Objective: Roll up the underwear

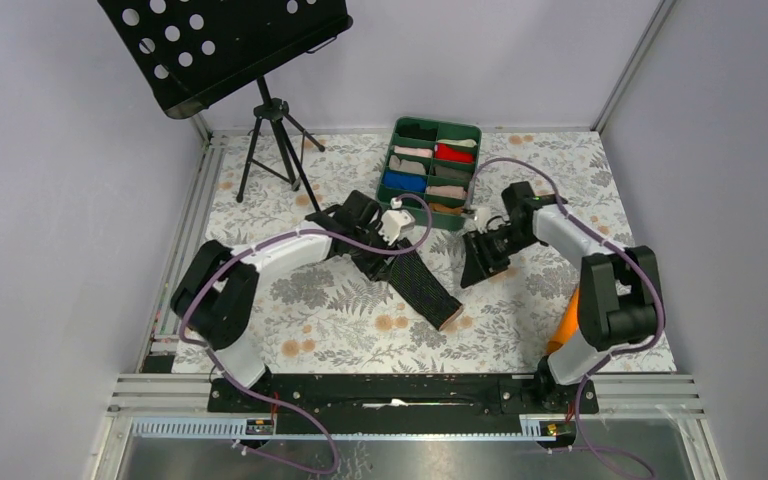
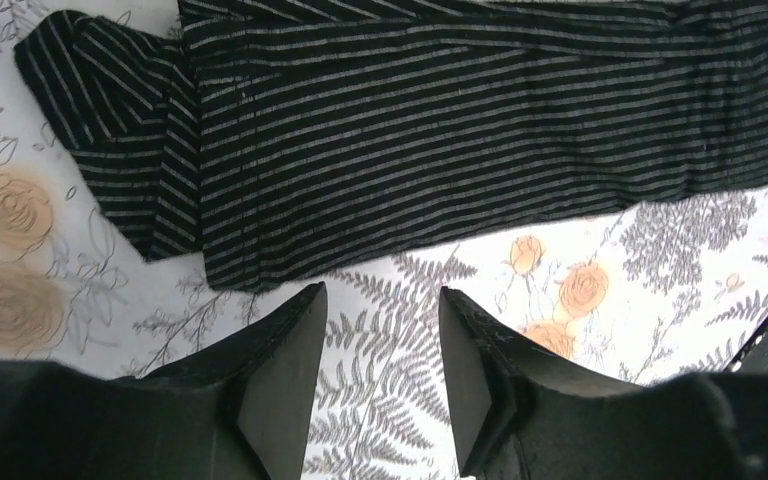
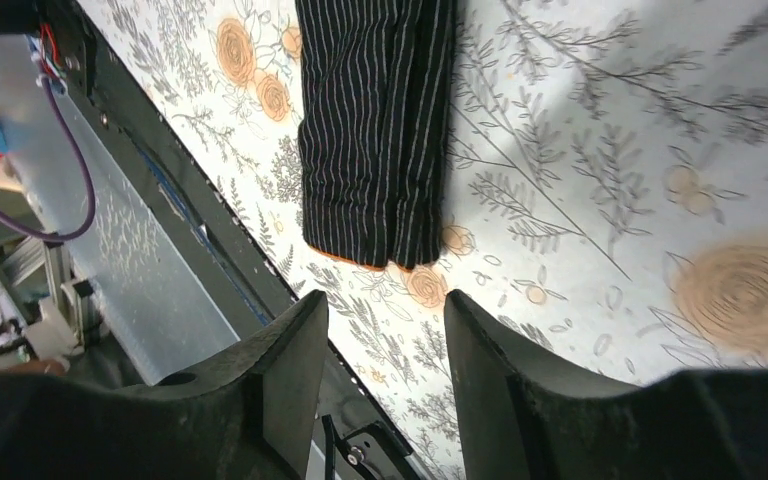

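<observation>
The black striped underwear (image 1: 424, 286) lies on the floral tabletop as a long band running diagonally toward the front right, with lengthwise folds and an orange-edged end. In the left wrist view the fabric (image 2: 460, 130) spreads above my left gripper, which is open over bare table with nothing between its fingers; its far left end is folded over. In the right wrist view the underwear (image 3: 370, 160) lies beyond my right gripper, which is also open and empty. In the top view the right gripper is to the right of the cloth.
A green divided box (image 1: 427, 129) of rolled garments stands at the back. A black music stand (image 1: 270, 110) rises at the back left. An orange object (image 1: 562, 330) lies beside the right arm. Table space is clear in front of the underwear.
</observation>
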